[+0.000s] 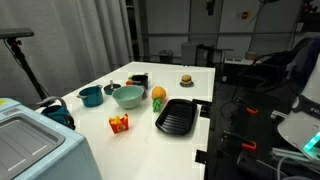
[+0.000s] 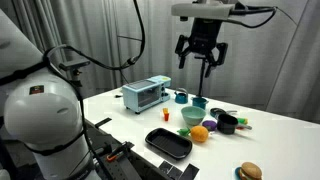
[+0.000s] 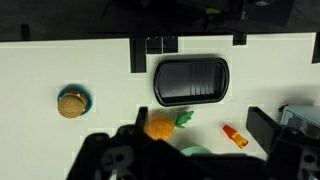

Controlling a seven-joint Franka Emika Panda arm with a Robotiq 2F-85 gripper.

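My gripper (image 2: 195,64) hangs high above the white table, its fingers wide apart and nothing between them. In the wrist view, its two dark fingers (image 3: 125,148) stand at the lower left and lower right. Under it lies an empty black tray (image 3: 191,80), also plain in exterior view 1 (image 1: 177,118). Beside the tray are an orange round item (image 3: 160,127) and a small green item (image 3: 184,119). A toy burger (image 3: 71,102) rests on a blue plate at the left of the wrist view. A red-and-yellow item (image 1: 119,124) stands apart, nearer the toaster oven.
A light-blue toaster oven (image 2: 146,94) occupies one end of the table. A green bowl (image 1: 128,97), a blue pot (image 1: 91,97) and a dark pot (image 2: 227,124) stand close together. Bare tabletop surrounds the burger (image 2: 250,171).
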